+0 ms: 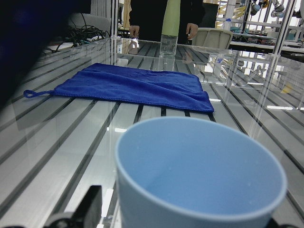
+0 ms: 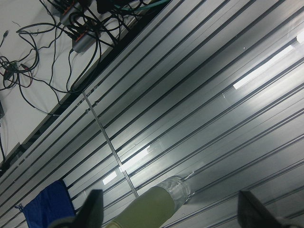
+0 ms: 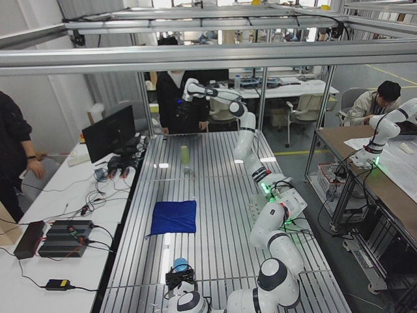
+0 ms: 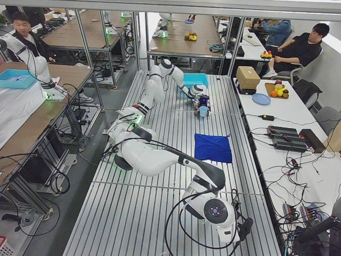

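Observation:
A light blue cup [image 3: 180, 263] [image 1: 199, 166] is at my left gripper [image 3: 178, 277], filling the lower right of the left wrist view; whether the fingers grip it is unclear. A blue cloth [image 3: 172, 215] [image 4: 212, 146] lies flat on the slatted table [image 4: 133, 213]. A green-bodied bottle [image 3: 185, 155] [image 2: 147, 209] with a clear end stands at the table's far part in the camera left view. My right gripper [image 3: 182, 111] hangs raised above that end, its fingers spread in the right wrist view, with nothing between them visible at its height.
A side table [image 3: 71, 274] with monitor, power units and cables runs along the left in the camera left view. A blue bin [image 4: 194, 80] sits behind the left gripper in the camera right view. The table round the cloth is clear. People stand or sit around the frame.

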